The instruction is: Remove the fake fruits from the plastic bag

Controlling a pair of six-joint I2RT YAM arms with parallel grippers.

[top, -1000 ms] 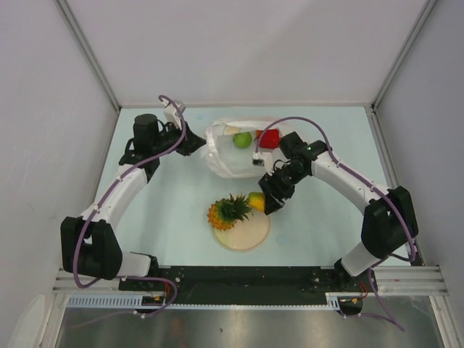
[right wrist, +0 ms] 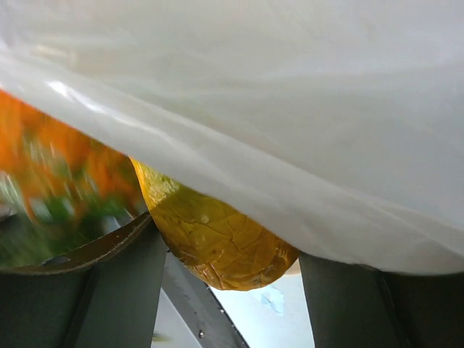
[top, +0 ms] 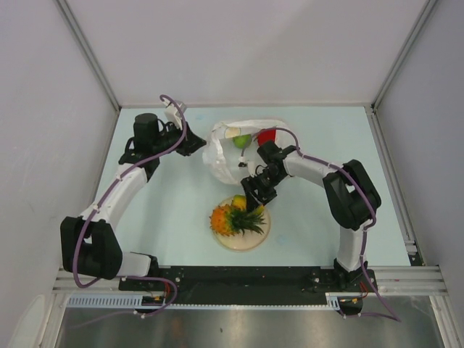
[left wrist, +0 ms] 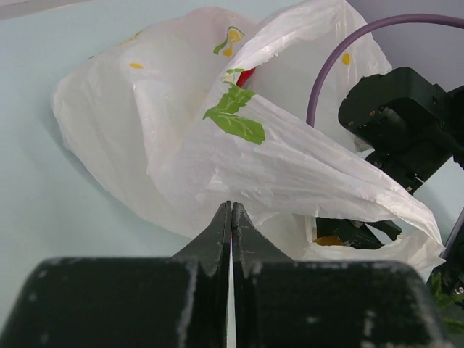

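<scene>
The white plastic bag (top: pixel 216 156) lies open at the back, holding a green fruit (top: pixel 242 139) and a red fruit (top: pixel 266 137). My left gripper is shut with nothing between its fingers, left of the bag. In front of the bag, a pineapple (top: pixel 225 220) and a yellow fruit (top: pixel 238 201) lie on a round plate (top: pixel 242 243). My right gripper (top: pixel 254 203) is over them. In the right wrist view its fingers (right wrist: pixel 116 297) stand part open around the yellow fruit (right wrist: pixel 217 239), partly behind bag plastic; whether it grips cannot be told.
The pale table (top: pixel 348 145) is clear to the right and at the front left. A dark rail with metal channels runs along the front edge, and walls stand at both sides and the back.
My right gripper has moved left over the plate, with the yellow fruit shifting left too. The pineapple's crown now points right. The left arm has stayed still.
</scene>
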